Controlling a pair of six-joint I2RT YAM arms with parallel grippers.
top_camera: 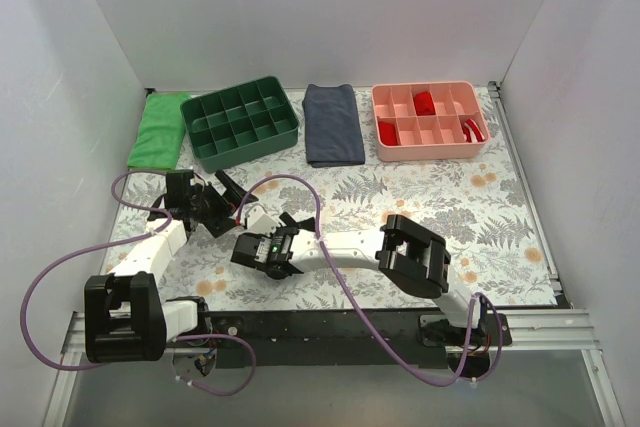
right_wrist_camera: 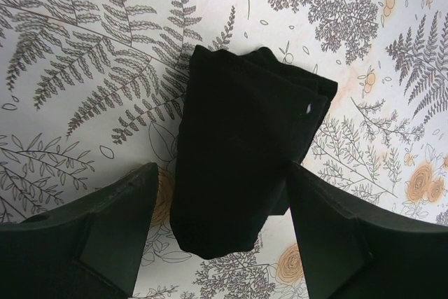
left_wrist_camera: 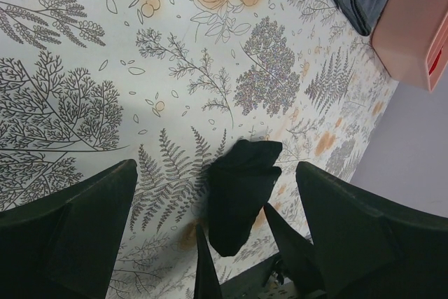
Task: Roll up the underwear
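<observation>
The black underwear (right_wrist_camera: 238, 145), folded into a narrow bundle, lies on the floral mat in the right wrist view, partly hidden under the right arm in the top view. My right gripper is open around it, a finger on each side, the right one close to the fabric's edge. My left gripper is open in the air to the left of the underwear; in its wrist view the bundle (left_wrist_camera: 241, 194) lies on the mat beyond its fingers.
A green divided box (top_camera: 240, 119) and green cloth (top_camera: 154, 127) stand back left, a grey cloth (top_camera: 334, 122) back centre, a pink box (top_camera: 430, 147) with red items back right. The mat's right side is clear.
</observation>
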